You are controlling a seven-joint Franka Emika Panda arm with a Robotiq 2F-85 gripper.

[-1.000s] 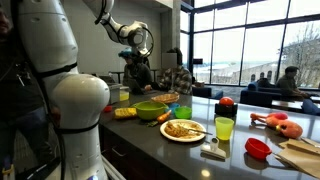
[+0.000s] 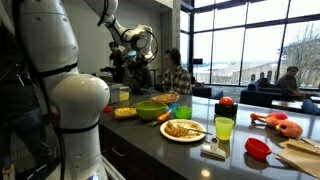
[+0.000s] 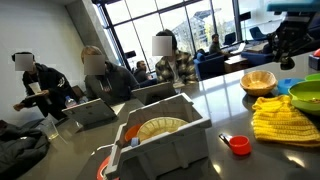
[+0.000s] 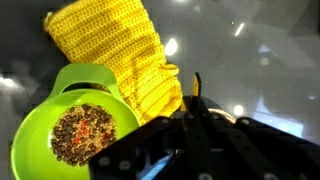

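Note:
My gripper is shut, and a thin orange-brown piece [image 4: 196, 84] shows at its fingertips; what it belongs to I cannot tell. It hangs above the table, to the side of a yellow knitted cloth [image 4: 118, 52]. Beside the cloth is a green bowl [image 4: 30, 148] holding a dark speckled mix with red bits. In the second exterior view the gripper [image 3: 288, 55] is high over the cloth [image 3: 282, 124], near a round woven basket [image 3: 258, 84]. The first exterior view shows it small and dark [image 2: 140, 72], above the far table end.
A grey bin [image 3: 168, 152] and a small red cup [image 3: 240, 145] stand near the cloth. Toward the near table end are a plate of food [image 2: 184, 140], a yellow-green cup [image 2: 224, 128] and a red bowl [image 2: 258, 149]. People sit behind the table.
Over the last second the arm has shifted slightly right and lower in the first exterior view. The things on the table look unmoved.

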